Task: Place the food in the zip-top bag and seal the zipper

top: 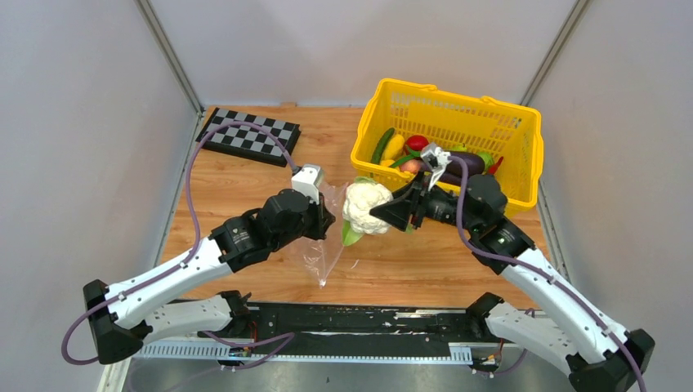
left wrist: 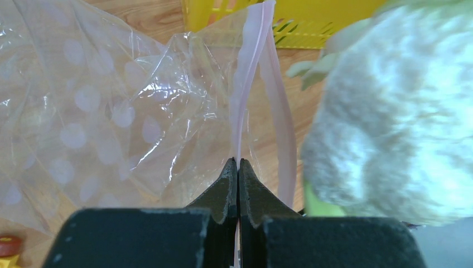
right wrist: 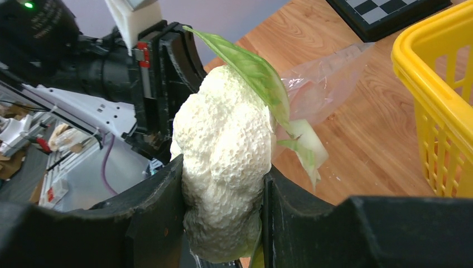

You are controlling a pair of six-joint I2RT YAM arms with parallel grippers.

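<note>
A white cauliflower [top: 368, 206] with green leaves is between the two arms, held by my right gripper, whose fingers press on both its sides. My left gripper is shut on the edge of the clear zip top bag [left wrist: 162, 106]. The bag's two pinkish zipper strips [left wrist: 286, 139] stand apart above the left fingers, so its mouth gapes on the side facing the cauliflower. In the left wrist view the cauliflower fills the right side, close beside that mouth and outside it. The left arm hides part of the bag in the top view.
The yellow basket [top: 445, 94] at the back right holds several vegetables, among them a cucumber [top: 382, 145] and an eggplant [top: 466, 163]. A checkered board [top: 252, 137] lies at the back left. Wooden table [top: 409, 273] is clear at the front middle.
</note>
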